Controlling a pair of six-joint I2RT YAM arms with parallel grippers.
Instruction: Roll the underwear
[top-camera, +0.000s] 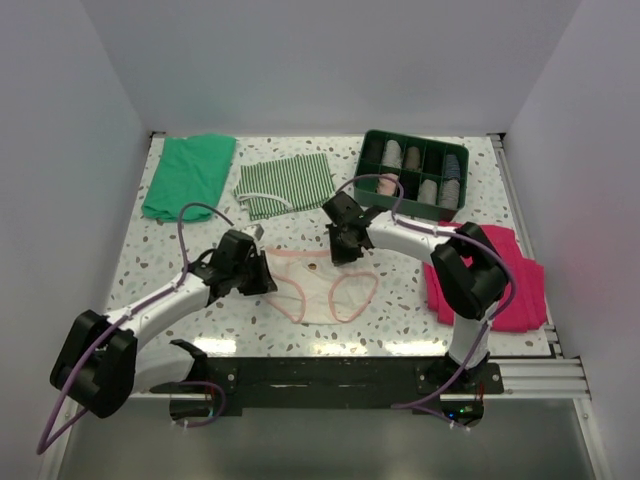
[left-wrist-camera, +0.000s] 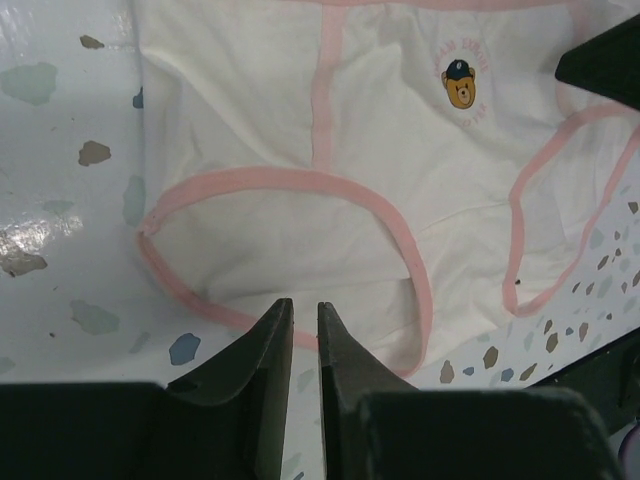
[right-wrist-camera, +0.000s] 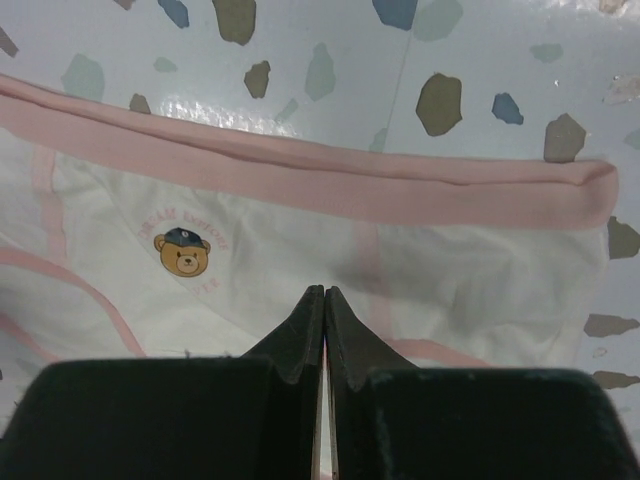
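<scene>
The white underwear (top-camera: 316, 290) with pink trim and a bear print lies spread flat at the table's middle, its waistband (right-wrist-camera: 480, 200) toward the back. My left gripper (top-camera: 262, 282) is over its left edge; in the left wrist view my left gripper has a narrow gap between fingertips, the underwear's pink trim visible between them. My right gripper (top-camera: 340, 255) is above the waistband; in the right wrist view my right gripper is shut, with no fabric seen between its fingertips.
A green divided box (top-camera: 420, 150) with rolled items stands at back right. Pink cloths (top-camera: 500, 300) lie right, a green cloth (top-camera: 185, 175) and a striped cloth (top-camera: 290, 180) at the back. The front left table is clear.
</scene>
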